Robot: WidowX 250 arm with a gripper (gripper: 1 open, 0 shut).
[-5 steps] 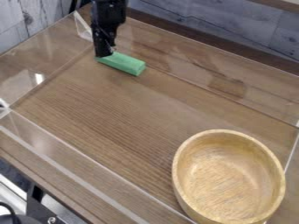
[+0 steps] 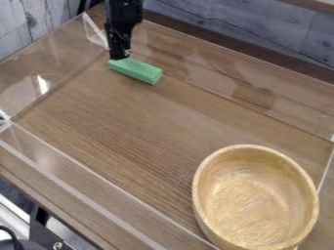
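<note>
My black gripper (image 2: 120, 47) hangs at the top of the camera view, just above and behind a green rectangular block (image 2: 136, 70) lying on the wooden table (image 2: 156, 137). Its fingers are small and dark here, and I cannot tell whether they are open or shut.
A large empty pale wooden bowl (image 2: 256, 195) stands at the front right. Grey walls close in the back and left edge of the table. The middle and left of the table are clear.
My gripper has risen slightly from near the green block. The block looks unmoved.
</note>
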